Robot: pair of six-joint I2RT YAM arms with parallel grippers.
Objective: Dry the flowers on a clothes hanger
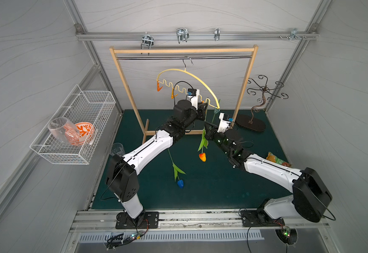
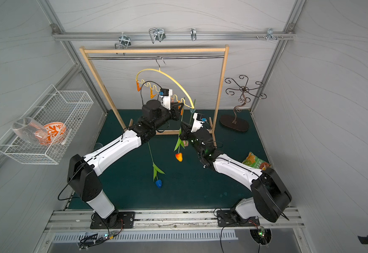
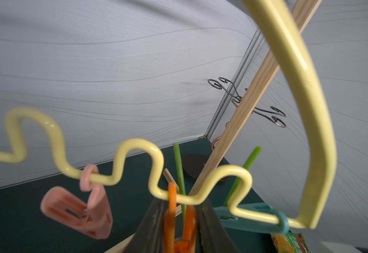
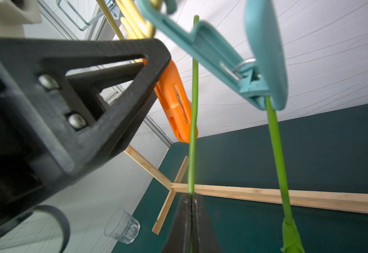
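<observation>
A yellow hanger (image 1: pixel 200 80) hangs by its hook from the rack's metal rail. My left gripper is shut on an orange clothespin (image 3: pixel 171 210) looped on the hanger's wavy bar. Below it, my right gripper is shut on a thin green stem (image 4: pixel 192 164), whose upper end runs up beside that pin. Whether the stem lies between the pin's jaws, I cannot tell. A teal clothespin (image 4: pixel 251 80) grips another green stem (image 4: pixel 278 156). An orange tulip (image 1: pixel 202 157) hangs head down below the grippers. A blue tulip (image 1: pixel 180 183) lies on the table further left, its stem top hidden by my left arm.
A pink clothespin (image 3: pixel 97 210) sits left of my left gripper; more orange pins (image 1: pixel 158 86) are at the hanger's far left. The wooden rack (image 1: pixel 124 88) surrounds the hanger. A glass (image 4: pixel 122 225), snack bag (image 1: pixel 278 159) and metal stand (image 1: pixel 251 122) stand at the sides.
</observation>
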